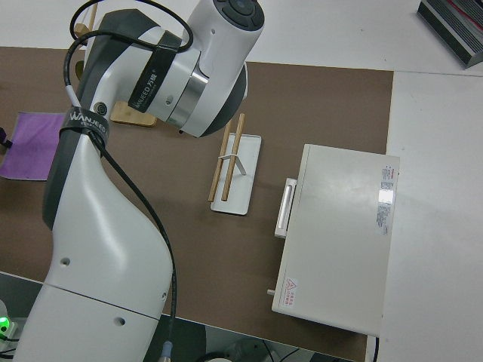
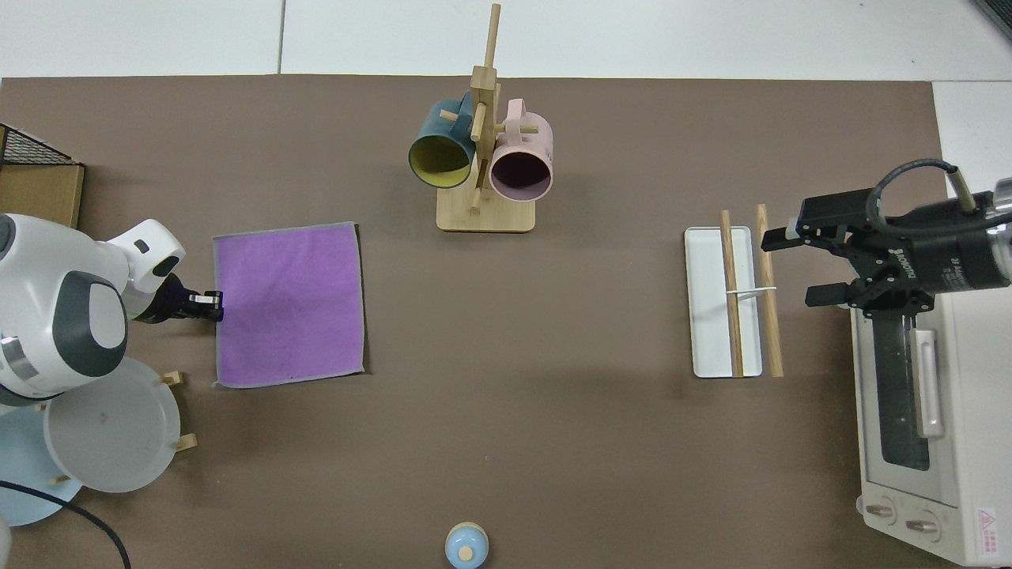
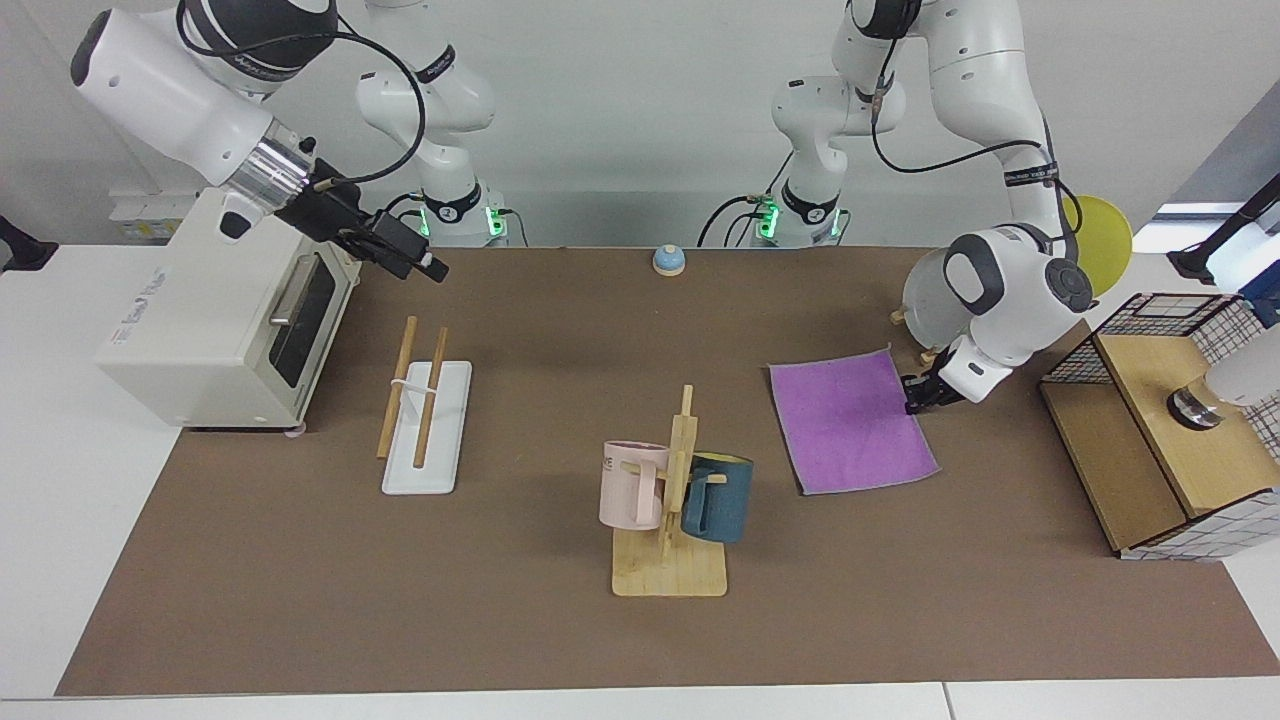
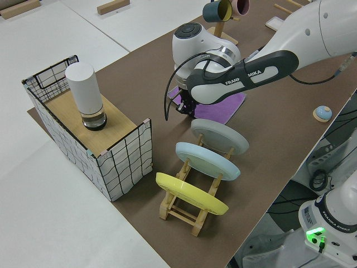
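Note:
My right gripper (image 2: 794, 267) hangs at the right of the top view, above the toaster oven (image 2: 968, 436) and near a white tray (image 2: 707, 313) with two wooden sticks on a stand; its fingers look spread apart. My left gripper (image 2: 209, 305) is low at the left edge of a purple cloth (image 2: 289, 303); I cannot tell whether it is open or shut. A teal mug (image 2: 443, 142) and a pink mug (image 2: 522, 152) hang on a wooden mug tree (image 2: 484, 218).
A plate rack with grey (image 2: 112, 427), blue and yellow (image 4: 189, 192) plates stands at the left, beside a wire-sided wooden shelf (image 2: 38, 190) holding a white cylinder (image 4: 83, 89). A small blue round object (image 2: 466, 546) lies at the front. The middle is clear.

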